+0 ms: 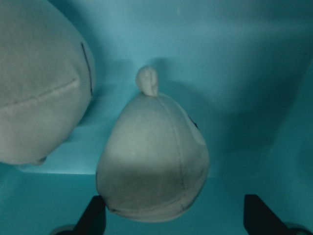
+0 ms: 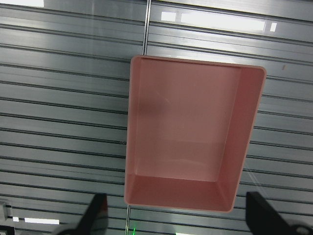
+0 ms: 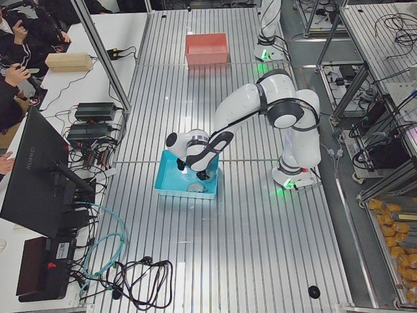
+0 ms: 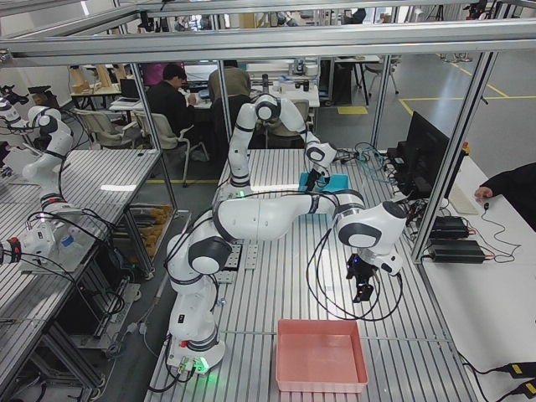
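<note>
A cyan bin [image 3: 171, 190] holds two grey plush toys. In the left wrist view the smaller, pear-shaped toy [image 1: 151, 156] with a small nub is centred just in front of my open left gripper, near the left fingertip; a larger toy [image 1: 34, 88] lies at upper left. In the camera left view that gripper is down inside the bin. My right gripper stands open above an empty pink bin [image 2: 186, 122], also seen in the camera right view [image 4: 321, 352], with nothing between its fingers.
A monitor [image 3: 36, 169], electronics and loose cables [image 3: 137, 280] line the left side of the slatted table [image 3: 228, 261]. The table between the two bins and in front of the cyan bin is largely clear. People sit beside the white side table.
</note>
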